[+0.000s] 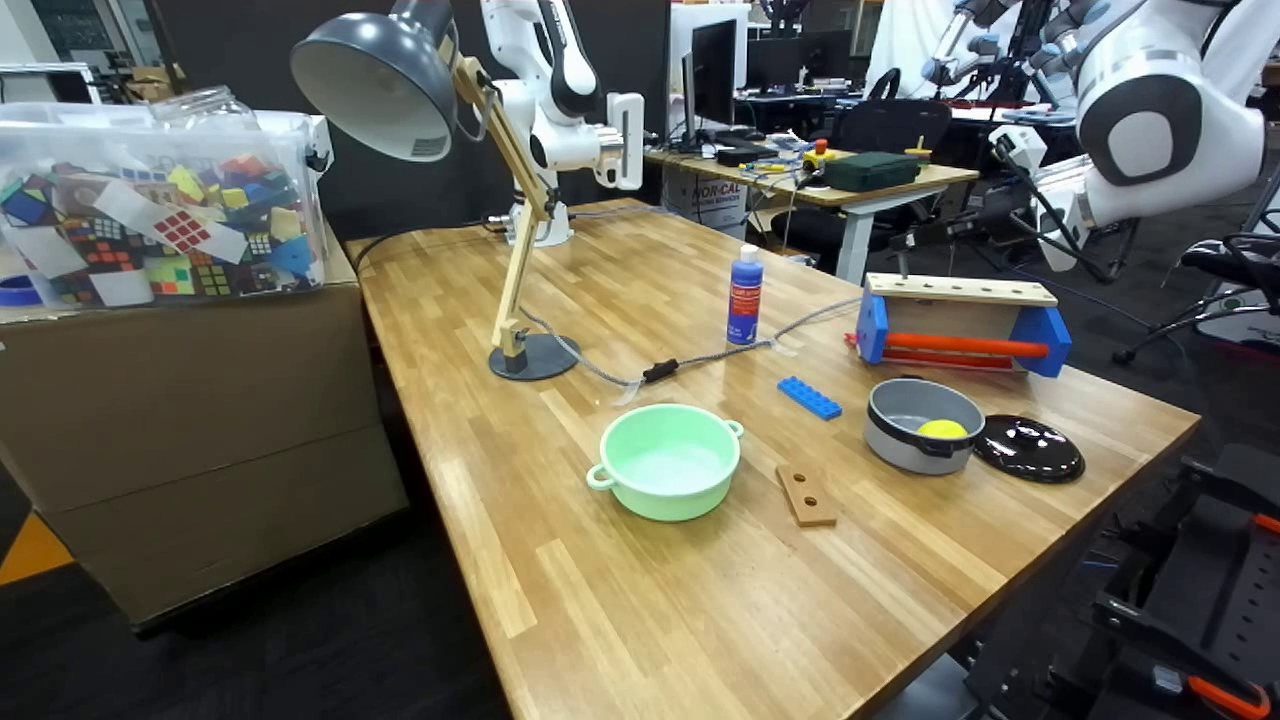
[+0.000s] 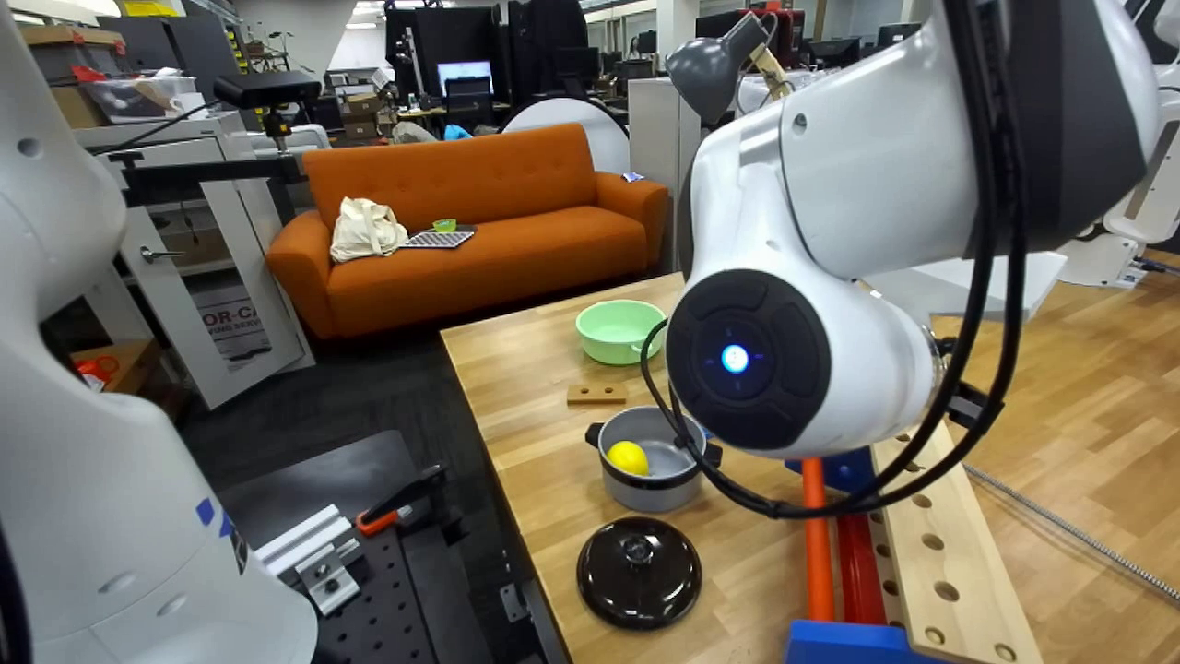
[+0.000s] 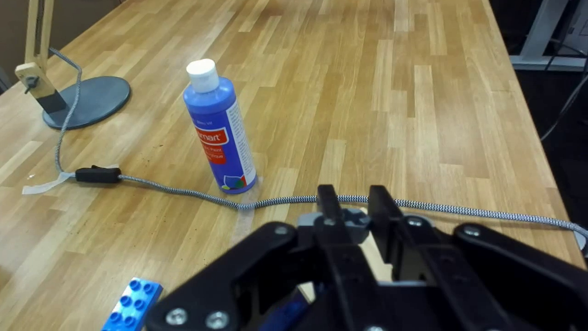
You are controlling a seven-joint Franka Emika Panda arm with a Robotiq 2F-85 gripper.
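My gripper has its two dark fingers part closed around a small grey piece (image 3: 356, 217), whose shape is mostly hidden by the fingers. In exterior view 1 the gripper (image 1: 903, 244) hangs just above the far left end of a toy workbench (image 1: 956, 292) with a pale wooden top, blue ends and an orange bar. Beneath the fingers in the wrist view, part of the bench's pale top (image 3: 375, 259) shows. In exterior view 2 the arm hides the gripper; the bench's perforated top (image 2: 940, 542) lies below it.
A blue paint bottle (image 3: 220, 129) stands upright beside the lamp cable (image 3: 457, 209). Nearby on the table are a blue toy brick (image 1: 810, 397), green bowl (image 1: 672, 462), wooden strip (image 1: 806, 496), grey pot (image 1: 900, 438) with a yellow ball (image 1: 943, 430), and black lid (image 1: 1029, 449).
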